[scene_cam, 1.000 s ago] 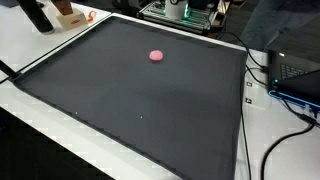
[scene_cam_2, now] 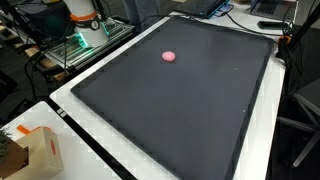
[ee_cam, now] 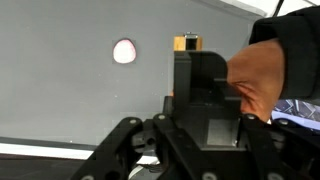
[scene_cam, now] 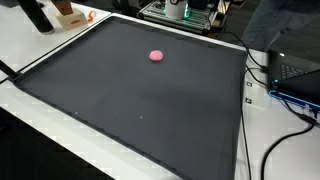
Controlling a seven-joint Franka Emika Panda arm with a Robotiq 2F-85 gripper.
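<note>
A small pink round piece (scene_cam: pixel 156 56) lies alone on the dark grey mat; it also shows in exterior view 2 (scene_cam_2: pixel 168 56) and at the upper left of the wrist view (ee_cam: pixel 124 51). In the wrist view, my gripper has its black fingers together, well to the right of the pink piece. A small orange-yellow block (ee_cam: pixel 187 43) with a dark middle shows at the fingertips, and the fingers appear shut on it. Right against the fingers is a person's hand (ee_cam: pixel 256 75) in a dark sleeve. How far the block sits between the fingers is hidden.
The dark mat (scene_cam: pixel 150 100) is otherwise bare, with a white table border around it. Part of a white and orange arm (scene_cam_2: pixel 88 32) stands off the table's edge. A black laptop-like device (scene_cam: pixel 292 80) and cables lie at the right in exterior view 1.
</note>
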